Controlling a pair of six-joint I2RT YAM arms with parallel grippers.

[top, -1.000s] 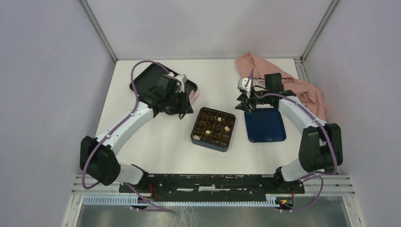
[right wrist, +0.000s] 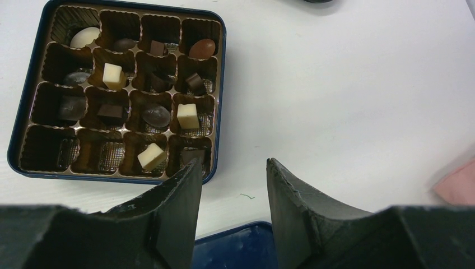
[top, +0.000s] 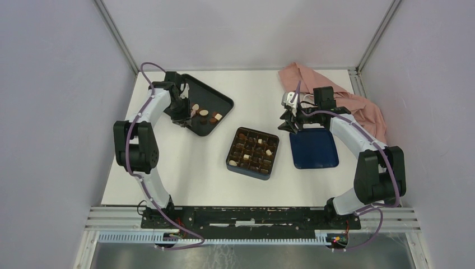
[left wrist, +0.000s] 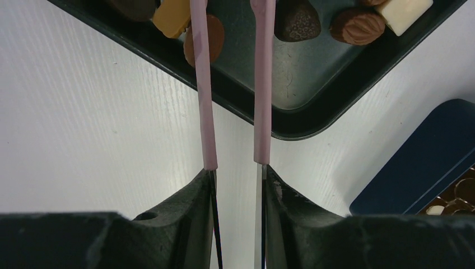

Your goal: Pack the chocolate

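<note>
The dark tray of loose chocolates point(top: 213, 95) lies at back left, with my left gripper point(top: 187, 112) over it. In the left wrist view the long pink-tipped tongs it holds point(left wrist: 262, 106) reach among the chocolates; their tips run off the top edge, so whatever is between them is hidden. The chocolate box point(top: 252, 174) stands in the centre; the right wrist view shows chocolates in most compartments and the two nearest left ones empty. My right gripper hangs at the right of the box, fingers apart with nothing between them.
An empty navy tray point(top: 313, 157) lies right of the box, under the right arm. A pink cloth point(top: 358, 106) is heaped at back right. The table at front left is clear.
My left arm has moved left and back from beside the box to over the dark tray. The right arm looks unmoved.
</note>
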